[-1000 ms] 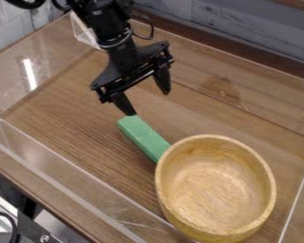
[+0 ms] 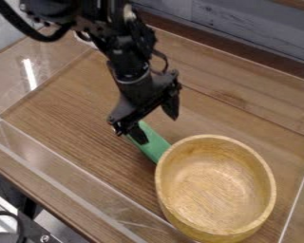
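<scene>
My gripper point(image 2: 130, 124) reaches down from the black arm in the middle of the camera view, open, its fingers over the upper end of a green bar point(image 2: 149, 146) lying on the wooden table. Whether the fingers touch the bar is hard to tell, and part of the bar is hidden beneath them. The lower end of the bar meets the rim of a cream oval bowl point(image 2: 216, 155) at the lower right.
The wooden table point(image 2: 66, 133) is clear to the left and behind at the right. A pale wall point(image 2: 231, 28) runs along the back. A dark cable lies at the lower left corner.
The gripper has come down and toward the front, from above and behind the green bar to over its upper end. The bar and bowl look unmoved.
</scene>
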